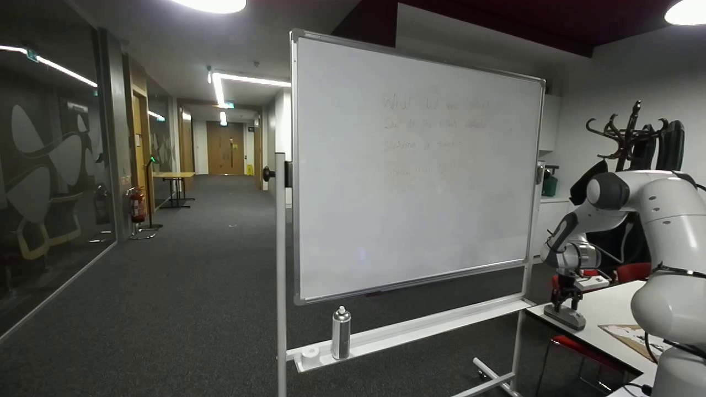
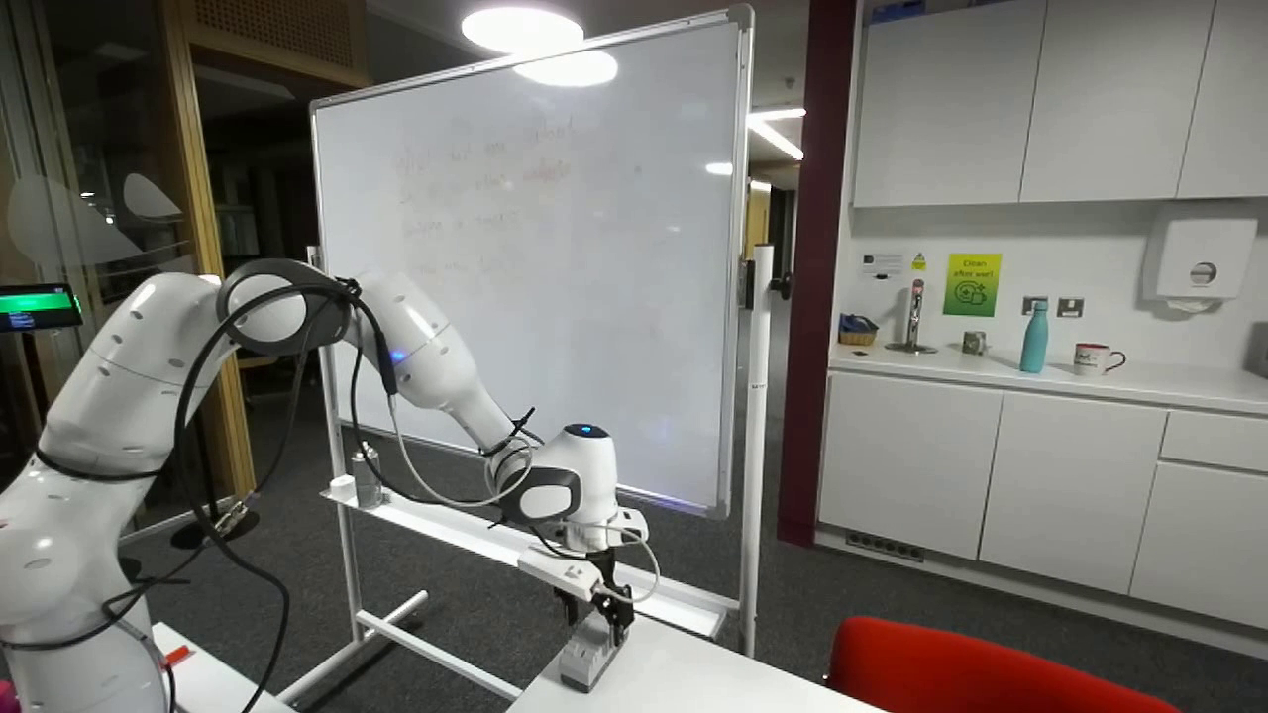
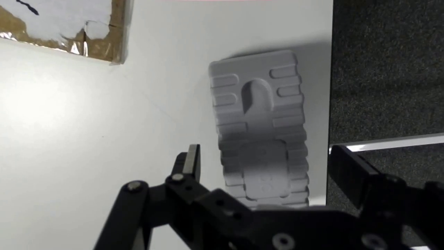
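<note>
A grey ridged block, like a whiteboard eraser [image 3: 264, 125], lies flat near the edge of the white table. My gripper is open over its near half, one finger on each side, with gaps showing between them and the block. In exterior view 1 the gripper [image 1: 567, 301] is right above the eraser [image 1: 564, 317]; exterior view 2 also has the gripper [image 2: 597, 618] low over the eraser [image 2: 590, 654]. Beyond the table stands a whiteboard [image 1: 417, 218] with faint writing in its upper part.
A spray can [image 1: 341, 334] and a small white item [image 1: 309, 358] stand on the whiteboard's tray [image 1: 423, 325]. On the table [image 3: 166, 104] lies a taped cardboard piece [image 3: 95, 39]. Red chairs, one a red chair [image 2: 951, 665], stand close to the table.
</note>
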